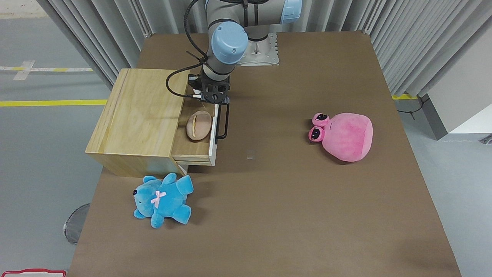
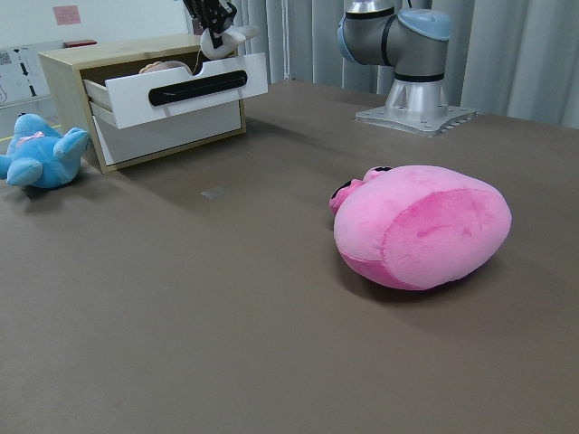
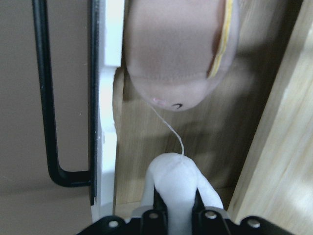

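My gripper is shut on a white plush toy [image 3: 176,176] with a string, held over the far end of an open drawer [image 1: 193,152] in a wooden cabinet [image 1: 136,110]. A beige plush hot dog [image 1: 199,125] lies inside the drawer, beside the held toy in the wrist view. The drawer's white front has a black handle [image 2: 199,89].
A blue teddy bear [image 1: 163,201] lies beside the cabinet's lower side. A pink plush toy [image 1: 346,136] rests on the right of the brown table [image 1: 304,221]. The middle and front right of the table are clear.
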